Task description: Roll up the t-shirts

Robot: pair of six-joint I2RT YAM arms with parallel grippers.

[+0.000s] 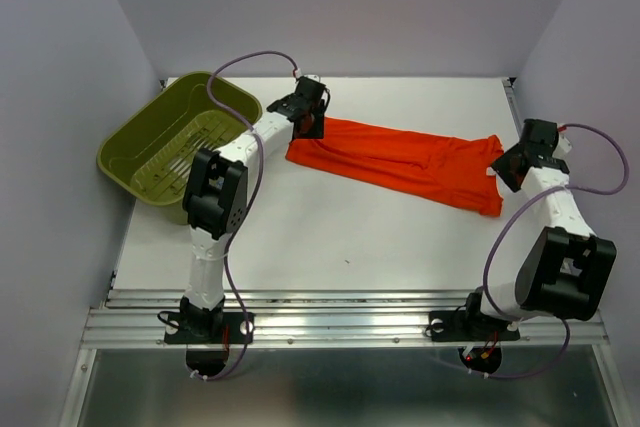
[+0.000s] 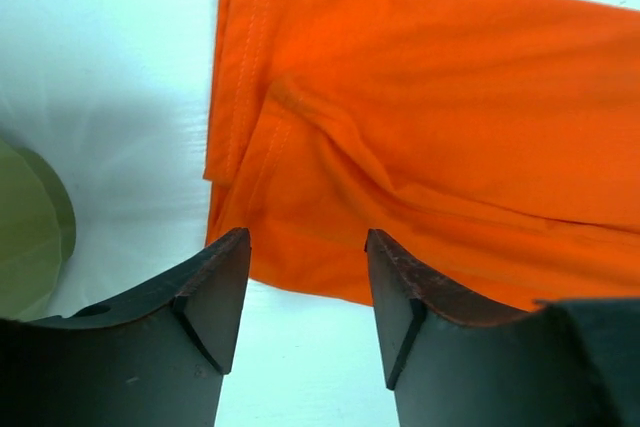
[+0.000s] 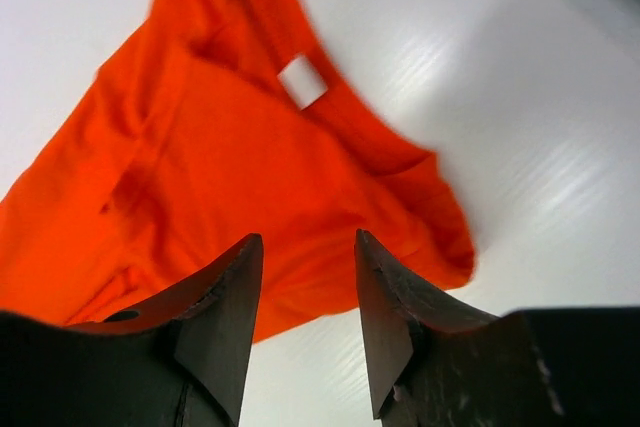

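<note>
An orange-red t-shirt [image 1: 410, 159] lies on the white table as a long folded strip, slanting from upper left to lower right. Over its left end hangs my left gripper, open, with nothing between its fingers. A crease [image 2: 340, 132] runs along the cloth there, and the layered edges do not line up. At the strip's right end, my right gripper is open above the fabric, its fingers apart and empty. A small white tag [image 3: 302, 81] shows near the edge of the shirt [image 3: 260, 177] in the right wrist view.
A green basket [image 1: 115, 159] stands at the left, close to my left arm. Walls bound the table on the left, right and back. The white tabletop [image 1: 350, 247] in front of the shirt is bare.
</note>
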